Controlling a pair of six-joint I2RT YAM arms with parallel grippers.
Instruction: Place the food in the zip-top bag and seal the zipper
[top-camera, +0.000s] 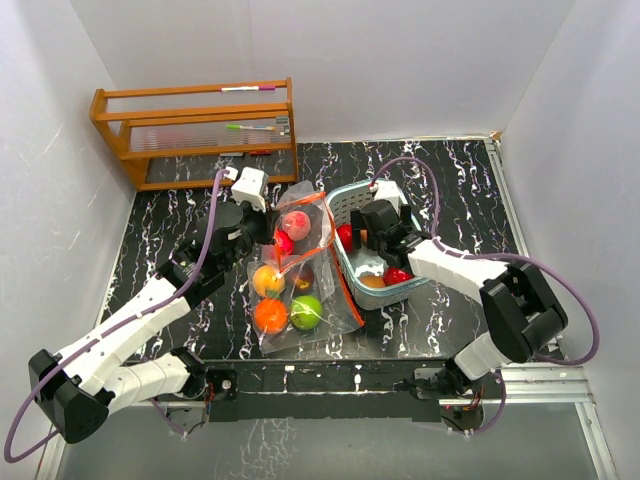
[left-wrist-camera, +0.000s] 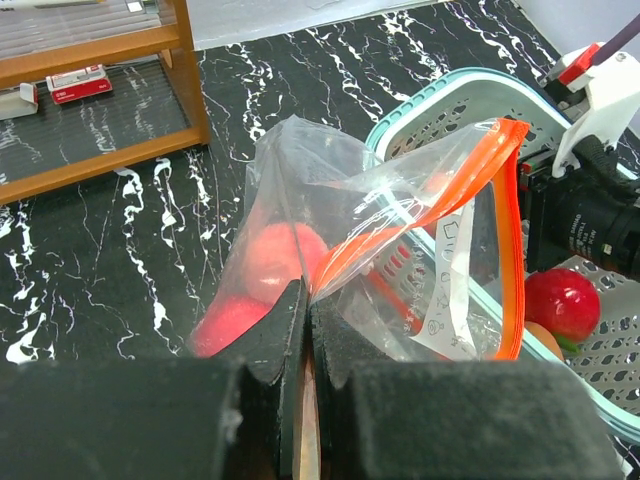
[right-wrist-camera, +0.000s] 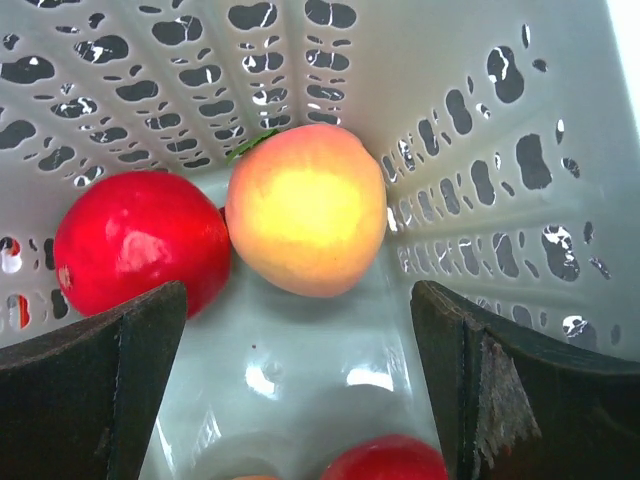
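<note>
The clear zip bag (top-camera: 315, 338) with an orange zipper (left-wrist-camera: 511, 270) lies left of the basket, several fruits inside, among them a green one (top-camera: 306, 312) and an orange one (top-camera: 270, 316). Its mouth gapes toward the basket. My left gripper is shut on the bag's plastic edge, beside the zipper. Over the basket (top-camera: 394, 292), my right gripper stands open, its fingers spread. A peach (right-wrist-camera: 306, 208) lies ahead of the gap between them, apart from both. A red apple (right-wrist-camera: 145, 240) sits left of the peach.
More fruit lies at the basket's near end, including another red apple (top-camera: 397, 275) and an orange-toned fruit (top-camera: 372, 281). A wooden rack (top-camera: 200, 113) stands at the back left. Marble tabletop is bare right of the basket.
</note>
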